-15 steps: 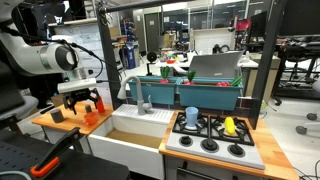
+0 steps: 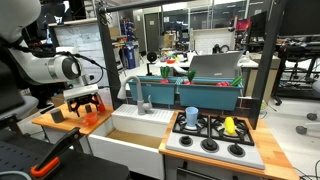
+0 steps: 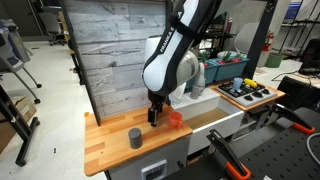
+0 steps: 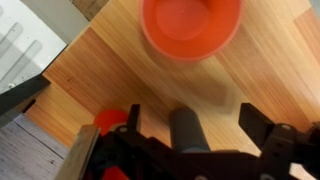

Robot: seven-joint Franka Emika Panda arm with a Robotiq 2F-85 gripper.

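My gripper is open above the wooden counter, its two dark fingers spread wide in the wrist view. Between them, lower in that view, shows a small dark grey object (image 4: 186,127); its lower part is hidden by the gripper. An orange-red bowl (image 4: 190,22) lies just beyond the fingertips, and part of a red object (image 4: 109,120) shows beside the left finger. From exterior view 2, the gripper (image 3: 160,107) hangs low near the orange bowl (image 3: 177,119). Whether the fingers touch anything, I cannot tell.
A grey cup (image 3: 135,138) stands nearer the counter's front. Beside the counter is an open white sink basin (image 2: 135,142). On the stove (image 2: 212,138) are a blue cup (image 2: 192,116) and a yellow item (image 2: 230,126). A wooden wall rises behind the arm.
My arm and gripper have come down slightly toward the counter beside the bowl. The bowl and the grey cup look unmoved.
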